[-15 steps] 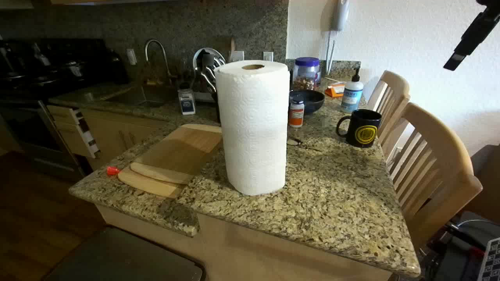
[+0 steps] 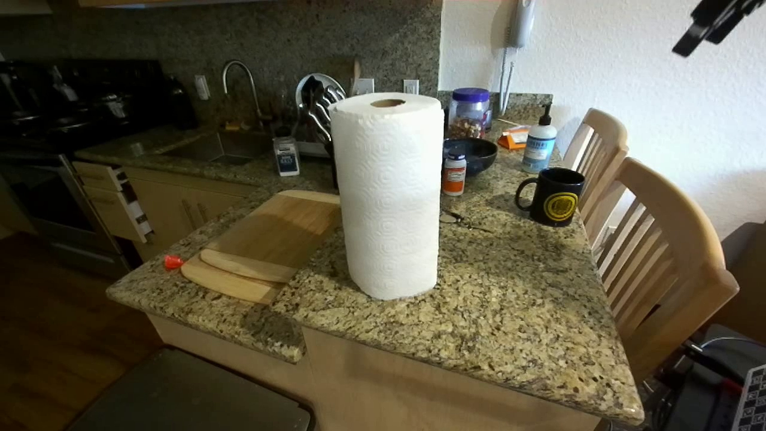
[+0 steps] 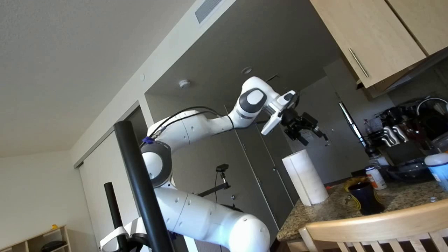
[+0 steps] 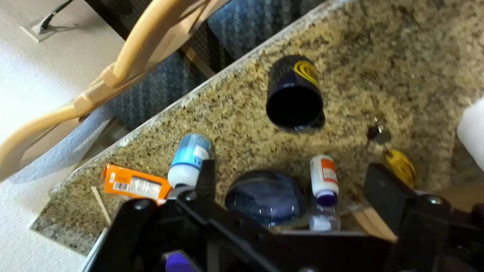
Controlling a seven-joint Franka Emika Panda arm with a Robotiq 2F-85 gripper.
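Note:
High above the counter, my gripper (image 3: 315,140) is open in exterior view 2, its fingers pointing toward the counter. The wrist view shows the two dark fingers (image 4: 385,192) wide apart with nothing held between them. A black mug with a yellow emblem (image 2: 558,197) stands upright near the chair side; in the wrist view the mug (image 4: 295,93) is beyond the fingertips. A tall paper towel roll (image 2: 391,201) stands at the front of the counter. A dark bowl (image 4: 266,197), a white bottle with an orange label (image 4: 324,174) and a blue soap bottle (image 4: 190,156) are farther back.
Wooden chairs (image 2: 664,244) line the right edge. An orange packet (image 4: 136,183) and a purple-lidded jar (image 2: 470,115) sit at the back. Keys with a yellow tag (image 4: 399,167) lie near the roll. Cutting boards (image 2: 280,230) rest on the lower counter. The front right counter is clear.
In exterior view 1, the dark gripper part at the upper right has moved upward, so less of it shows. The objects on the counter have not moved.

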